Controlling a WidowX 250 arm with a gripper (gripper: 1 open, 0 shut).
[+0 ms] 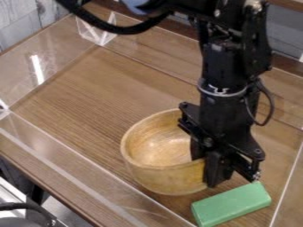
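Note:
My gripper (215, 151), black and bulky, comes down from the top right over a tan bowl (151, 152) in the lower middle. Its fingertips are at the bowl's right rim, partly hidden against it; whether they grip the rim I cannot tell. The bowl is tilted a little, its inside visible. A mint-green block (229, 205) lies at the lower right, apart from the bowl.
The wooden table (83, 93) is mostly clear at the left and back. A clear plastic object (97, 28) stands at the back left. Clear edging runs along the left and front of the table.

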